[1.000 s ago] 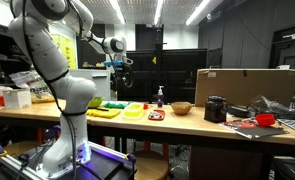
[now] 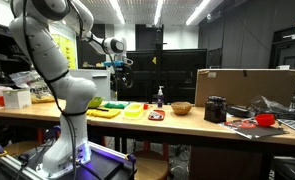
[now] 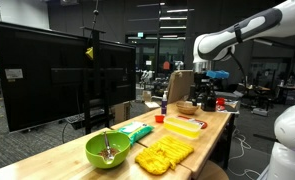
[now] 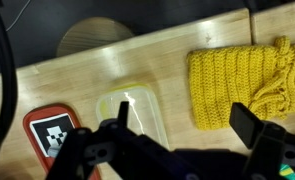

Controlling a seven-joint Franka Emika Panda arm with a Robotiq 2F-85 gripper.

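High above the table hangs my gripper, its fingers (image 4: 107, 140) spread apart and nothing between them. Below it in the wrist view lie a yellow knitted cloth (image 4: 227, 88), a clear-lidded yellow container (image 4: 132, 105) and a red-rimmed tray (image 4: 55, 130) with a black-and-white marker inside. A green bowl (image 3: 108, 149) holding a utensil stands at the near end of the table in exterior view 2, with the yellow cloth (image 3: 165, 153) beside it. A small red cup (image 3: 159, 118) stands farther back.
A wicker basket (image 2: 181, 108), a dark canister (image 2: 215, 109) and a pump bottle (image 2: 160, 97) stand along the table. A large cardboard box (image 2: 245, 86) is behind. Bare wood shows along the table's front edge (image 4: 157, 45); a round stool (image 4: 92, 35) is below it.
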